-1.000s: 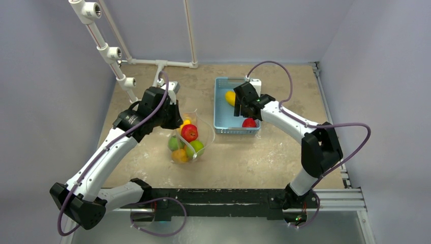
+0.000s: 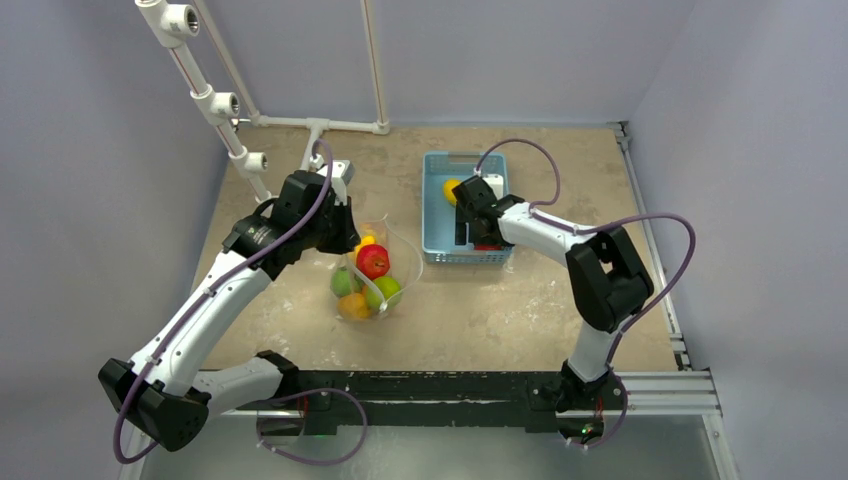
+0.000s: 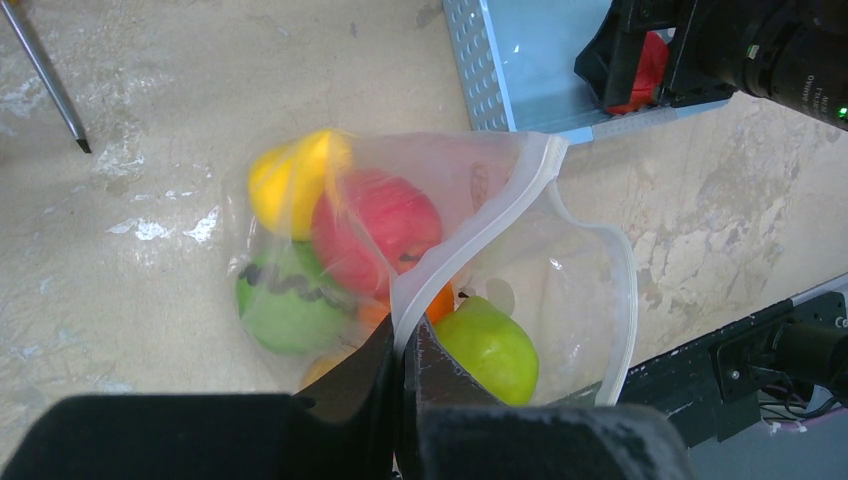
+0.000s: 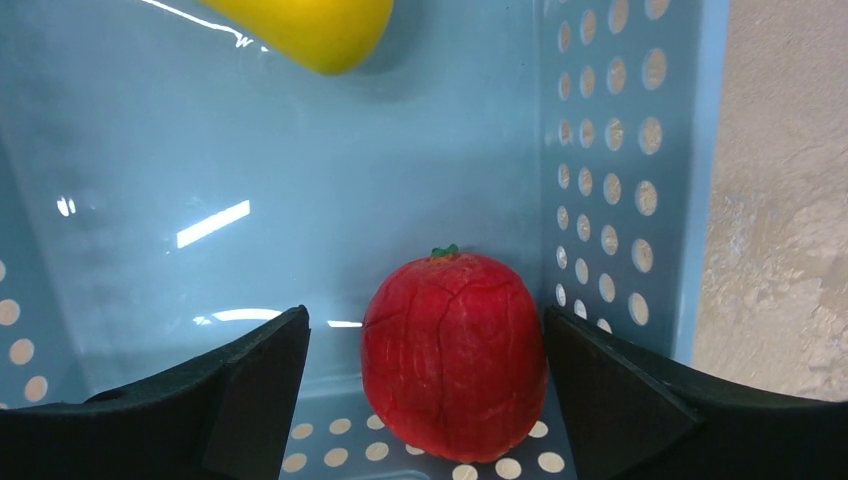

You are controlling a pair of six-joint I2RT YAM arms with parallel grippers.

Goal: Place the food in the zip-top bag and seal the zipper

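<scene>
The clear zip top bag (image 3: 590,290) stands with its mouth spread, several pieces of food inside, among them a red apple (image 2: 373,261) and a green pear (image 3: 490,345). My left gripper is shut on the bag's near rim. In the blue basket, a wrinkled red tomato (image 4: 452,360) rests in the front right corner. My right gripper reaches down over it, open, its fingers on either side. The right finger (image 4: 590,370) is close against the tomato; a gap shows on the left. A yellow food piece (image 4: 320,25) lies farther back in the basket.
The blue basket (image 2: 430,220) has perforated walls, and its right wall is close to my right gripper's finger. A thin metal rod (image 3: 45,75) lies left of the bag. Bare table (image 2: 480,325) stretches in front of the basket.
My right gripper has come down into the basket, and the tomato now sits between its open fingers. The left arm and bag have not moved.
</scene>
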